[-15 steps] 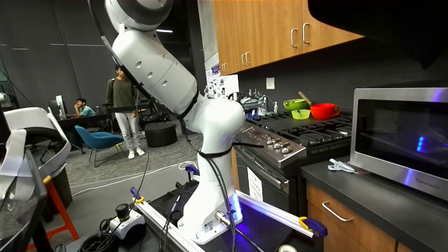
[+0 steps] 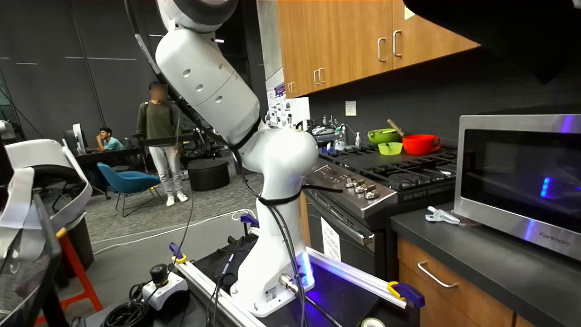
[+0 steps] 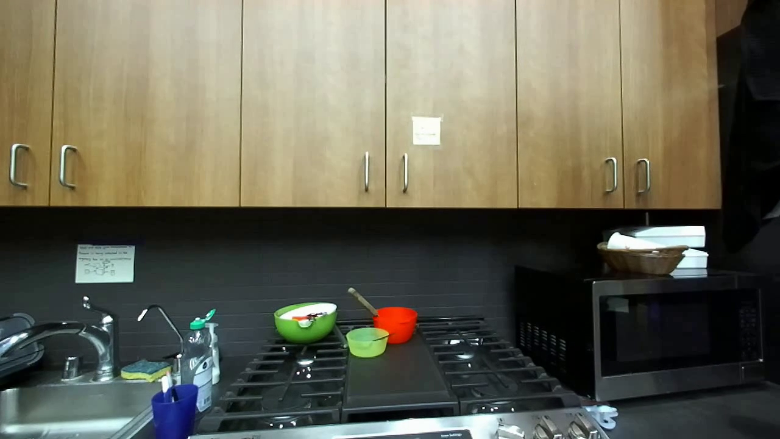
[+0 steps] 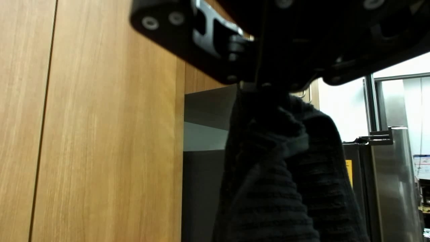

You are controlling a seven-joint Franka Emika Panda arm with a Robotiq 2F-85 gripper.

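A black ribbed cloth (image 4: pixel 274 189) hangs in folds below my gripper in the wrist view. The fingers are shut, with the top of the cloth pinched at their tips. The fingertips are dark and blurred there, so the exact grip is hard to make out. At the right edge of exterior view 2, a dark mass (image 3: pixel 757 124) hangs beside the cabinets, probably the cloth and part of the gripper. Exterior view 1 shows the white arm (image 2: pixel 212 81) rising out of the top of the frame; a blurred black shape (image 2: pixel 506 32) fills its upper right corner.
Wooden cabinets (image 3: pixel 453 73) run along the wall, close to the gripper's left in the wrist view. Below stand a microwave (image 3: pixel 676 329) with a basket (image 3: pixel 643 260) on top, and a stove holding a green bowl (image 3: pixel 296 329), a light green bowl (image 3: pixel 365 345) and a red pot (image 3: pixel 398 322).
The upper arm has swung slightly to the right in exterior view 1. The black shape in the upper right corner has shifted a little. Bowls, pot and microwave stand where they were.
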